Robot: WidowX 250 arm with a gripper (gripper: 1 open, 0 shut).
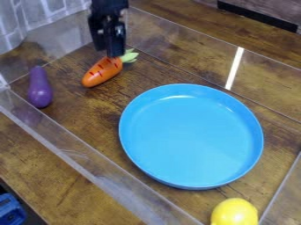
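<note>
My dark gripper (107, 47) hangs open at the top left, just above an orange toy carrot (102, 73) with a green top, which lies on the wooden surface. A purple toy eggplant (40, 87) lies to the left of the carrot. A round blue plate (191, 136) sits to the right and below them. The fingertips are blurred, and I cannot tell whether they touch the carrot.
A yellow toy lemon (234, 213) lies at the bottom right. Clear plastic walls run along the left and lower edges. A blue object (9, 211) is at the bottom left. The upper right of the surface is mostly clear.
</note>
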